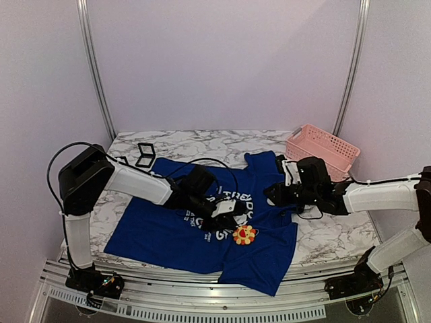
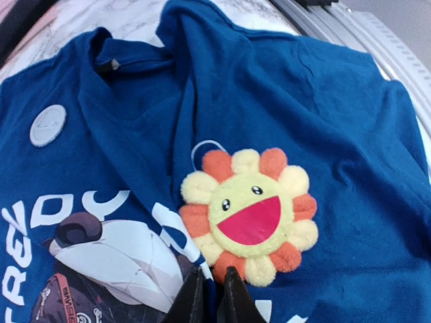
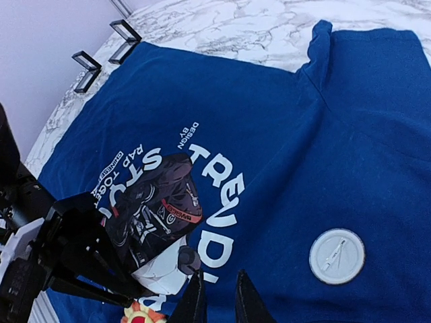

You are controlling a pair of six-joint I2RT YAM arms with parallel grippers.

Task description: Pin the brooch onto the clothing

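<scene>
A smiling flower brooch (image 1: 244, 235) with orange and cream petals lies on the blue shirt (image 1: 141, 235), a thin pale loop showing at its upper edge in the left wrist view. My left gripper is low over the shirt just beside the brooch; whether cloth is between its fingers is unclear. My right gripper is part open above the shirt, up and right of the brooch in the top view, with nothing visible between its fingers. A white round disc (image 3: 337, 256) lies on the shirt ahead of it.
A pink basket (image 1: 321, 134) stands at the back right. Dark frame-like objects (image 1: 147, 151) lie at the back left on the marble table (image 1: 202, 141).
</scene>
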